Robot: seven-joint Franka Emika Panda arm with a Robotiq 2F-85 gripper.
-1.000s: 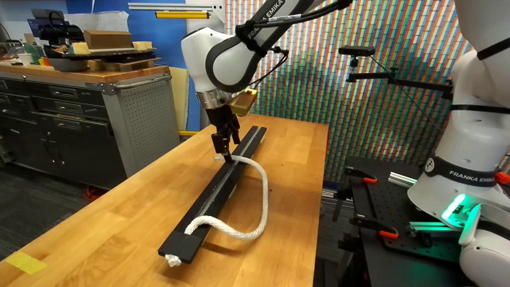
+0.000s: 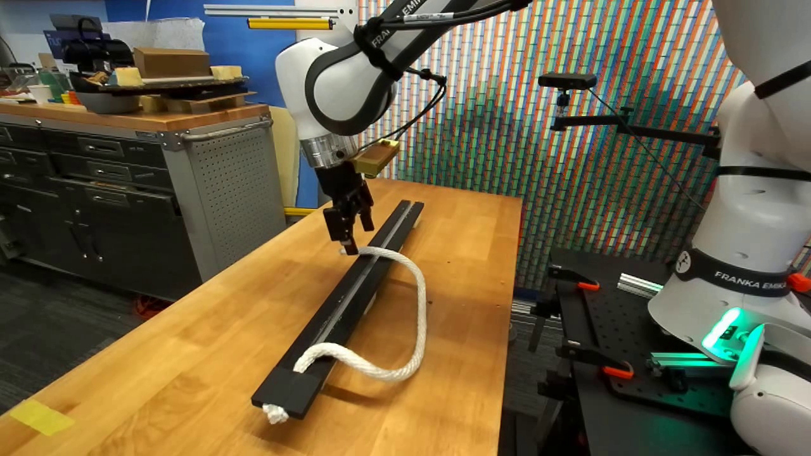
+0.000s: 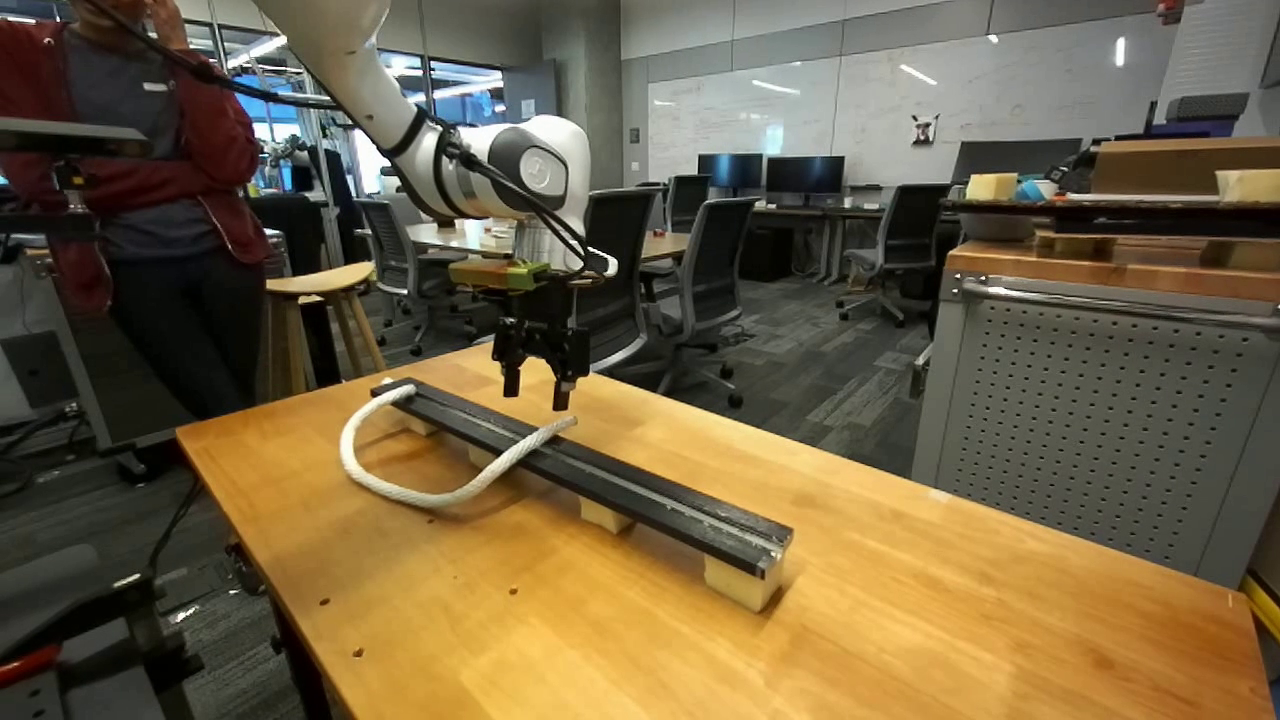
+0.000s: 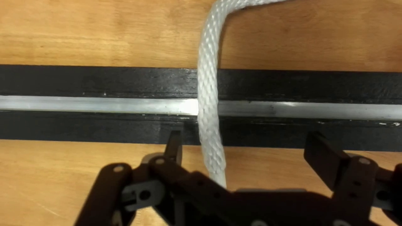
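A white braided rope (image 2: 419, 327) curves over the table from the near end of a long black rail (image 2: 327, 319), where it emerges from the rail. Its other end lies across the rail, over the pale central groove (image 4: 150, 105). My gripper (image 3: 536, 402) is open above that loose end, off toward the side of the rail. In the wrist view, the rope (image 4: 208, 94) crosses the rail and its tip passes partly behind the gripper body. The rope lies in the gap between the spread fingers, nearer the left one, and nothing is gripped.
Pale blocks (image 3: 744, 582) prop the rail above the wooden table (image 3: 960, 624). Free table surface lies on both sides of the rail. My own arm's base (image 2: 722, 251) stands off the table at the right, and a person (image 3: 156, 204) stands behind the table.
My gripper has moved left and slightly up in exterior view 1, from above the rail toward the rope's loose end. The rope and rail have not visibly moved.
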